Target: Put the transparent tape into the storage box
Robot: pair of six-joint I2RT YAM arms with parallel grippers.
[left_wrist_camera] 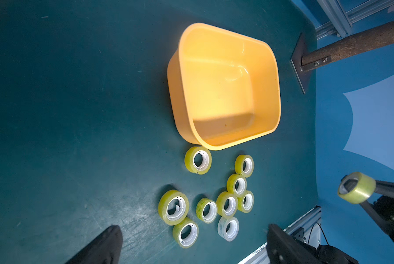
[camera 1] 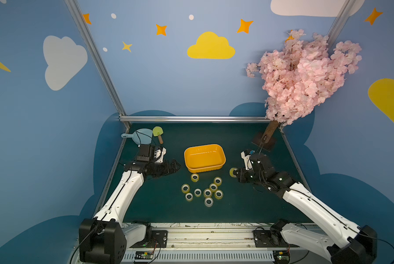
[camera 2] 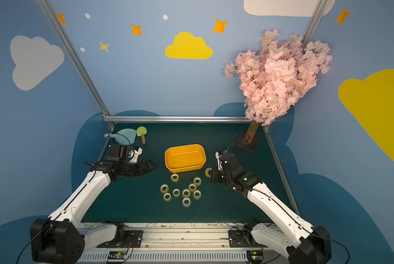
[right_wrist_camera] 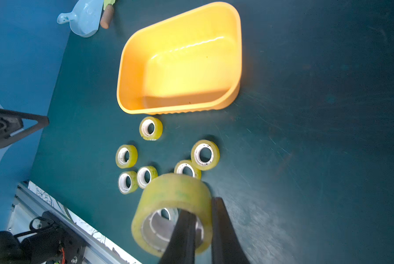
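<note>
A yellowish roll of transparent tape (right_wrist_camera: 172,193) is pinched by its ring wall in my right gripper, one finger inside the core and one outside. In the left wrist view this held roll (left_wrist_camera: 359,187) hangs well clear of the table. The storage box (camera 1: 204,169), orange-yellow and empty, stands mid-table, to the left of the right gripper. My left gripper is open left of the box, its fingers wide apart with nothing between them. Several more tape rolls (left_wrist_camera: 227,204) lie on the table in front of the box.
One roll (left_wrist_camera: 198,160) sits right by the box's front wall. A blue dustpan (camera 1: 142,136) and a small green shovel (camera 1: 157,131) lie at the back left. The blossom tree's base (camera 2: 247,141) stands at the back right. Table right of the rolls is bare.
</note>
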